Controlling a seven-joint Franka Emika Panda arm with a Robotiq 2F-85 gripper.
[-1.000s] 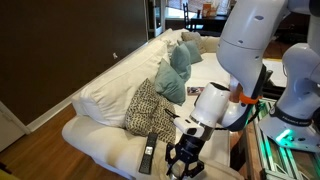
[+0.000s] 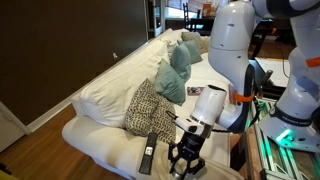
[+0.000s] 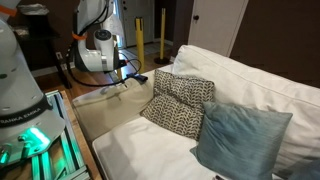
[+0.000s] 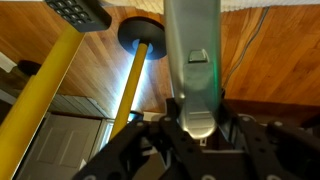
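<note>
In the wrist view, a silvery-grey, upright-looking cylinder point(image 4: 192, 50) fills the space between my fingers, with a paler end nearest the camera. My gripper is shut on it. Exterior view 1 shows my gripper point(image 2: 186, 155) low over the pale couch arm point(image 2: 100, 143), where the held thing is small and mostly hidden by the fingers. Exterior view 2 has the gripper point(image 3: 125, 74) at the couch's far end, too small there to show its grip.
A dark remote point(image 2: 148, 153) lies on the couch arm, left of my gripper. Patterned pillows point(image 2: 150, 108) and blue-grey cushions point(image 3: 243, 135) rest along the couch. Yellow poles point(image 3: 140, 38) stand on the floor beyond it.
The arm's white upper link has shifted to the left in exterior view 1. Remote and pillows have not moved.
</note>
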